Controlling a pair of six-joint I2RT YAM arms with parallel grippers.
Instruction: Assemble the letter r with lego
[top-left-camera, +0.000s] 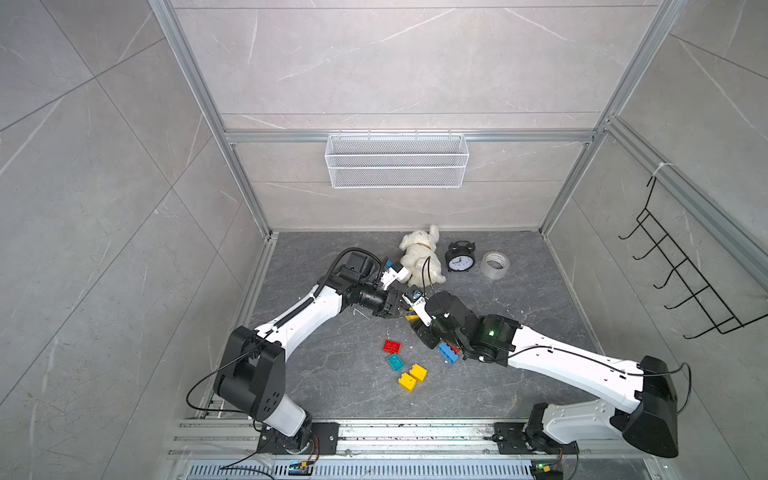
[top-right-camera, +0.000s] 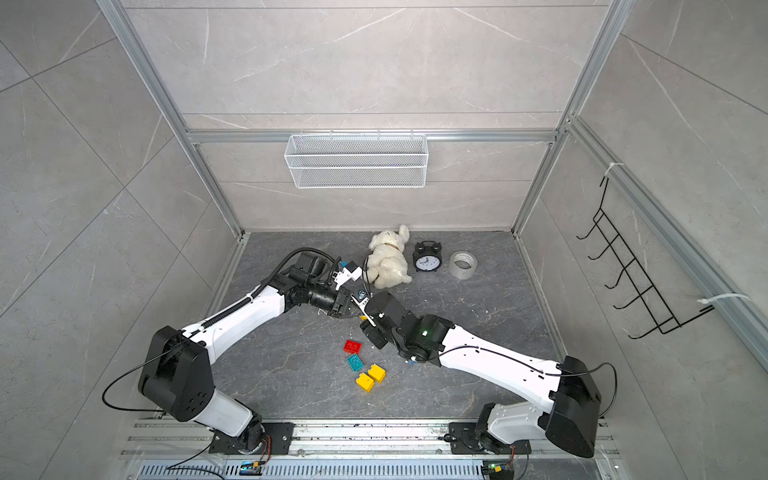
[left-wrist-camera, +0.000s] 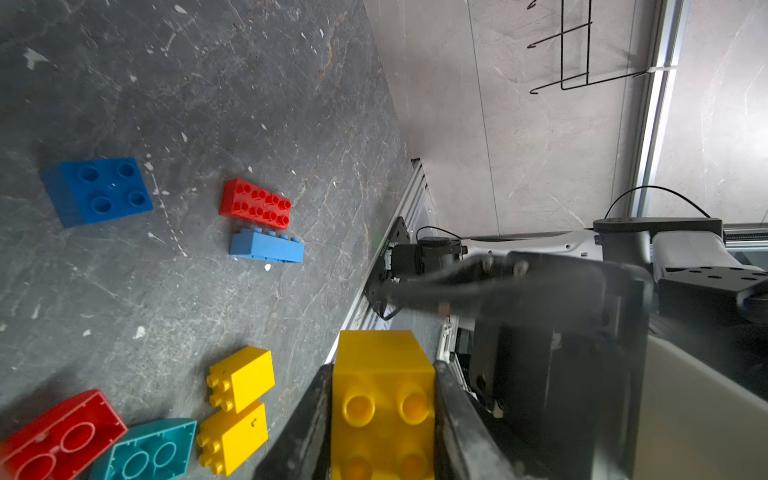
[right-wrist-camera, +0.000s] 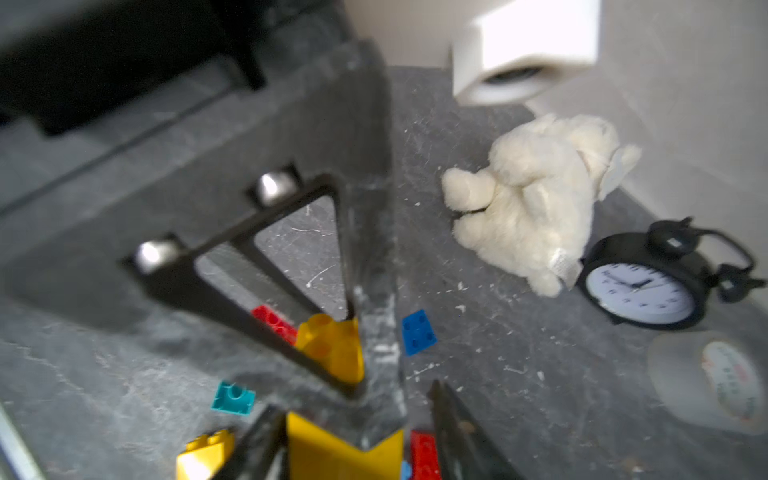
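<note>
In the left wrist view a yellow brick (left-wrist-camera: 384, 364) stands studs toward the camera, with my left gripper shut on it. My right gripper is close by, its fingers part open around the lower yellow portion. Some floor and red show between that yellow and its right-hand finger (right-wrist-camera: 472, 440). Both grippers meet over the middle of the floor in the top views. Lying loose are two yellow bricks (top-left-camera: 413, 377), a teal brick (top-left-camera: 395, 362), a red brick (top-left-camera: 391, 346), a light blue brick (left-wrist-camera: 268, 245), another red brick (left-wrist-camera: 256, 204) and a dark blue brick (left-wrist-camera: 100, 192).
Farther back are a white plush toy (right-wrist-camera: 544, 200), a black alarm clock (right-wrist-camera: 644, 280) and a roll of tape (right-wrist-camera: 708, 380). A white wire basket (top-left-camera: 396, 160) hangs on the back wall, a black hook rack (top-left-camera: 680, 264) on the right. Open floor lies at the right.
</note>
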